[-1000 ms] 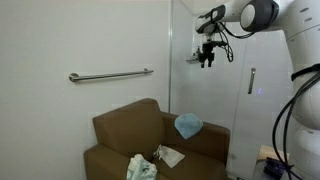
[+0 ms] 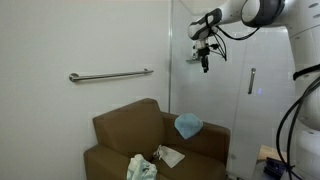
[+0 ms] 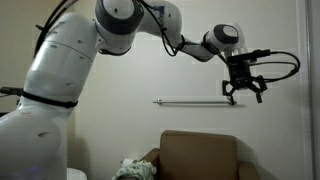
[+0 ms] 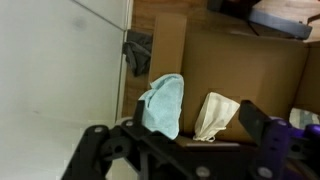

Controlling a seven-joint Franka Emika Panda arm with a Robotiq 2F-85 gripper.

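High above the brown couch point(image 2: 150, 132), my gripper point(image 3: 245, 98) is open and empty, well clear of everything below. In the wrist view the fingers stand wide apart at the bottom of the picture. A light blue cloth point(image 2: 188, 125) is draped over the couch's right armrest. On the seat lies a crumpled white cloth point(image 2: 169, 156). Over the other armrest hangs a pale green-and-white cloth point(image 2: 142, 168), its edge also showing at the right of the wrist view.
A metal rail point(image 2: 111, 75) is fixed to the white wall behind the couch. White panels with a handle point(image 2: 252, 80) stand at the right. From above, a dark grey item point(image 4: 138, 50) lies beside the couch. Air around the gripper looks free.
The arm and gripper have shifted slightly in exterior view 1, and the gripper has turned. The couch and the cloths have not moved.
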